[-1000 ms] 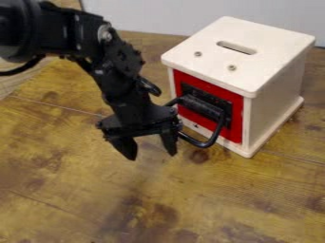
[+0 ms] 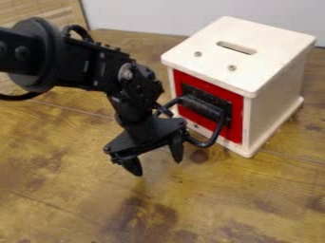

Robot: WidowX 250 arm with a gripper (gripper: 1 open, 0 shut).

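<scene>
A white wooden box [image 2: 272,95] with a slot on top stands at the right, its red front panel [image 2: 237,138] carrying a black plate and a curved black handle [image 2: 219,133]. My gripper [image 2: 154,158] hangs low over the floor just left of the handle, fingers pointing down and spread apart, with nothing visible between them. Whether it touches the handle cannot be told.
The wooden floor [image 2: 165,209] is clear in front and to the left. A white wall [image 2: 178,14] runs along the back, with a lighter wooden board at the top left.
My arm has swung down and slightly toward the camera, the gripper moving a little lower in view. The box has not visibly moved.
</scene>
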